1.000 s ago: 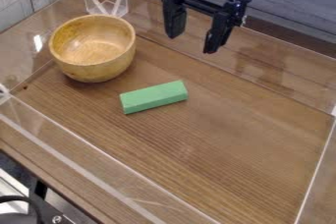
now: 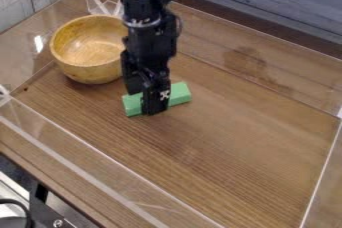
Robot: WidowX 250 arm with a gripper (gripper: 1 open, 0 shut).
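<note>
My dark gripper (image 2: 156, 98) reaches down over a green rectangular block (image 2: 178, 94) lying on the wooden table (image 2: 234, 152). Its fingers stand open around or just over the block's middle; whether they touch it is hard to tell. The arm hides part of the block.
A yellow-tan bowl (image 2: 83, 52) sits left of the arm, close behind the block. The right and front of the table are clear. A raised pale edge runs along the back and right.
My gripper has come down and toward the front left from the back of the table, where it was above the empty wood, to the green block.
</note>
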